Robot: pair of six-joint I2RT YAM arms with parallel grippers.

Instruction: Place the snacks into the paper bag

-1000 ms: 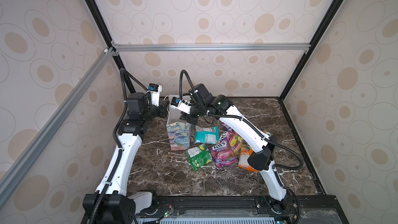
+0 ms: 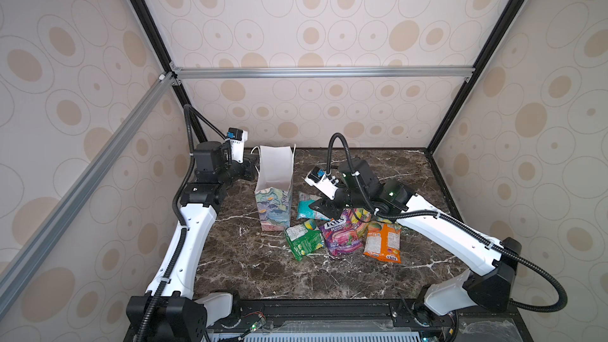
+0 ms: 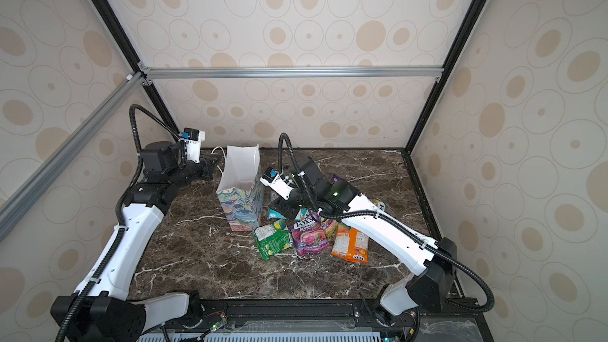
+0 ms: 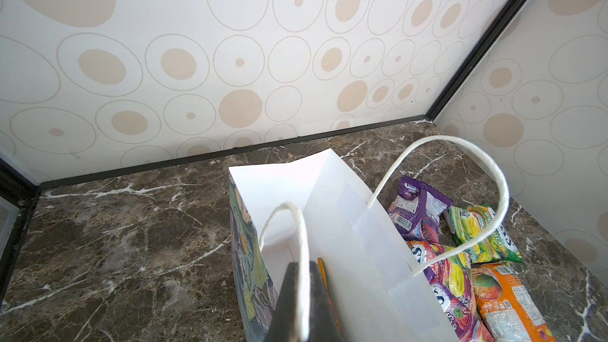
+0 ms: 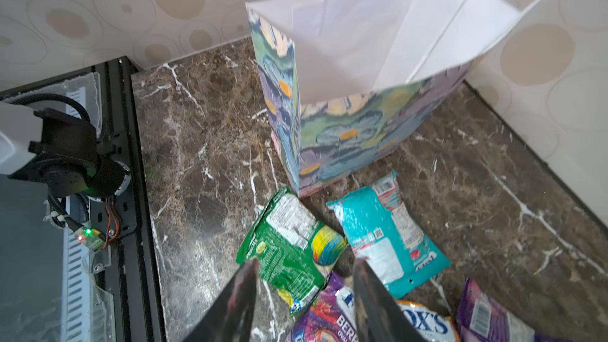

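The paper bag (image 2: 276,183) stands upright and open, painted outside and white inside. Beside its left rim my left gripper is shut; a white handle (image 4: 302,259) crosses over its fingers, and whether they pinch it I cannot tell. A thin orange edge shows inside the bag. Open and empty, my right gripper hovers above the snacks right of the bag. Below it in the right wrist view are a green packet (image 5: 291,247), a teal packet (image 5: 392,234) and a purple FOX'S packet (image 5: 323,313).
An orange packet (image 2: 383,242) lies at the right of the pile. Farther back are a dark purple packet (image 4: 418,209) and a yellow-green one (image 4: 484,231). The marble table is clear in front and at the back right.
My right gripper has moved from over the bag to the right and down toward the teal packet. The left arm is still; the snacks lie as before.
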